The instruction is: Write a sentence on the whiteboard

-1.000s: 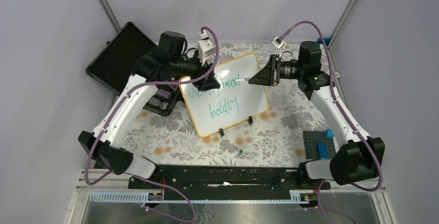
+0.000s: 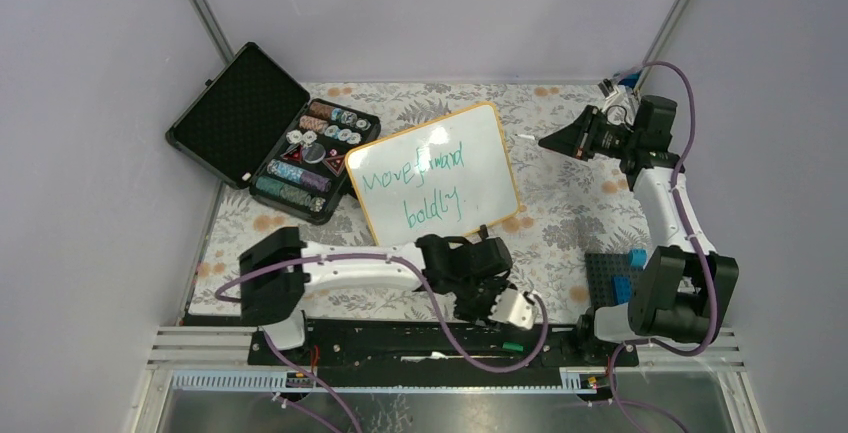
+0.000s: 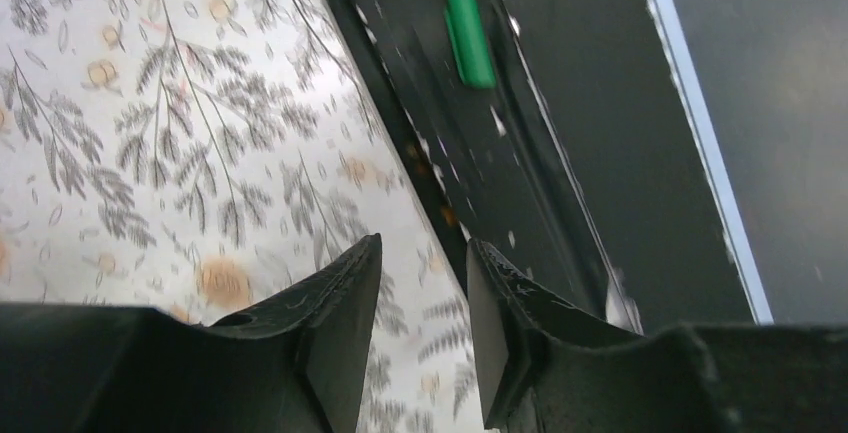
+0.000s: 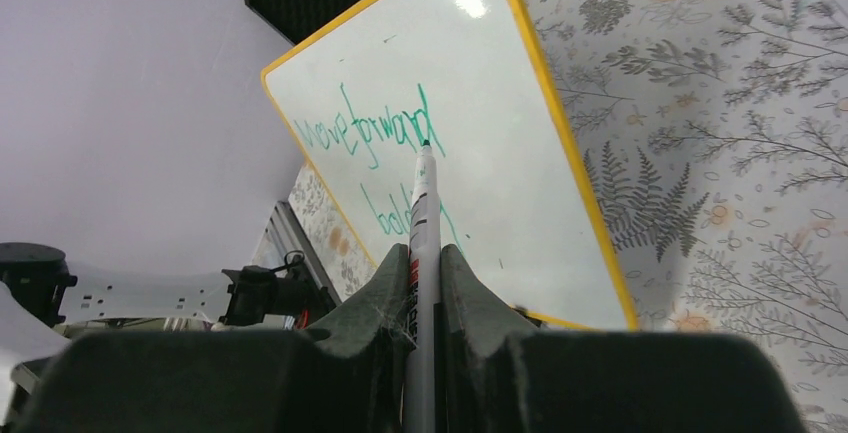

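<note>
The yellow-framed whiteboard lies tilted on the patterned cloth, bearing green writing that reads "Move forward boldly." To its right, my right gripper is shut on a white marker, its green tip bare and pointing over the board in the right wrist view. The left gripper has a gap between its fingers and nothing in it. It hovers near the table's front, below the board in the top view. A green cap lies on the dark front strip, away from those fingers.
An open black case with rolls and small items stands at the back left. At the right, blue blocks sit on a dark plate. A torn crease runs along the front strip.
My left arm has swung from over the board to the front edge. The right gripper has drawn back rightward with the marker. The green cap has shifted from the cloth to the front strip.
</note>
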